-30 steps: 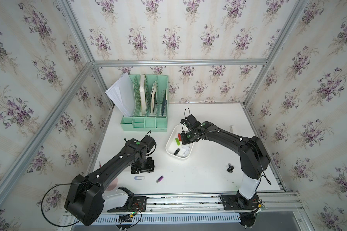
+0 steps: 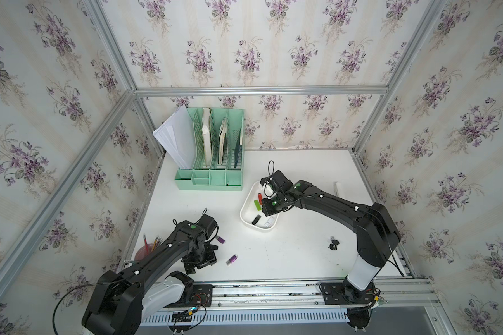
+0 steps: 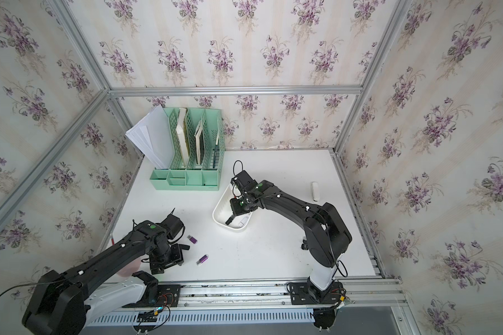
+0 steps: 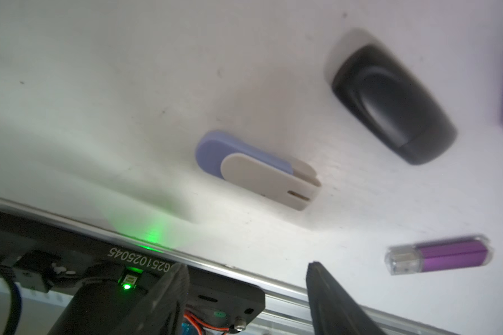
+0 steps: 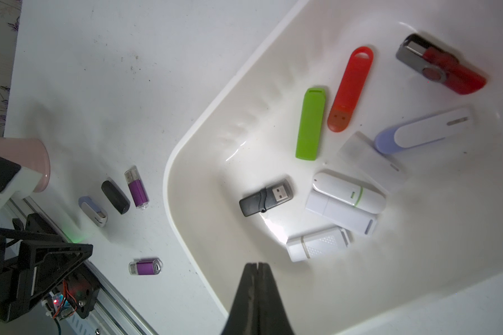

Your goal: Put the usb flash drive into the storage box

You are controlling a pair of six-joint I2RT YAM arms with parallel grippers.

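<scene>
In the left wrist view a blue and white flash drive (image 4: 257,170) lies flat on the table, with a black drive (image 4: 394,106) and a purple drive (image 4: 452,255) nearby. My left gripper stands open above the table near the front edge, nothing between its fingers; the blue and white drive lies ahead of the fingertips. Another purple drive (image 5: 136,187) rests close to the black one. Over the white storage box (image 5: 198,131) my right gripper is shut, with nothing showing between its fingers. Several drives, such as a green one (image 5: 310,124), lie inside the box.
A green file organizer (image 2: 212,178) with papers and books stands at the back left. The pink pen cup (image 5: 30,156) is beside the left arm. A small dark object (image 2: 333,244) sits at right. Between it and the box the table is clear.
My left gripper has moved toward the front edge and slightly left, covering the blue and white drive in the top left view and uncovering a purple one. The right arm has shifted only slightly.
</scene>
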